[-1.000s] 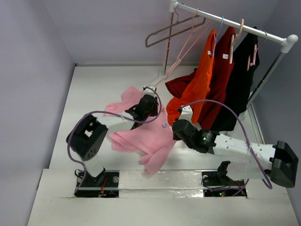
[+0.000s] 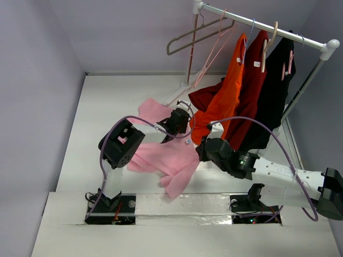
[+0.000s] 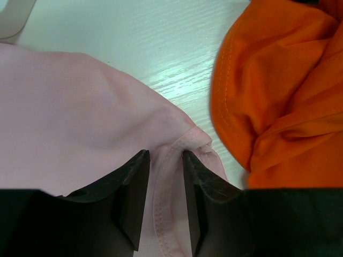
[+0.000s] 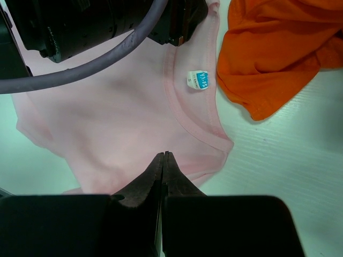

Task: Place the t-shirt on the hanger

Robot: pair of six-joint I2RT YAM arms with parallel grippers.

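The pink t-shirt [image 2: 161, 155] lies spread on the white floor, its neckband and label [image 4: 197, 80] showing in the right wrist view. My left gripper is part open at a folded hem near the shirt's upper edge, fingers either side of the seam; whether cloth is pinched is unclear. My right gripper is shut over the shirt near the neckline, nothing visible between its fingers. Several hangers hang on the rail [image 2: 257, 24], among them an empty grey hanger [image 2: 187, 44] and pink ones.
An orange garment [image 2: 225, 96], a dark red one [image 2: 249, 101] and a black one [image 2: 270, 101] hang at the right, the orange one reaching the floor beside the pink shirt. Bare floor [image 2: 86, 128] lies to the left.
My left arm has moved rightward along the shirt toward the rack's foot. My right arm has shifted slightly rightward.
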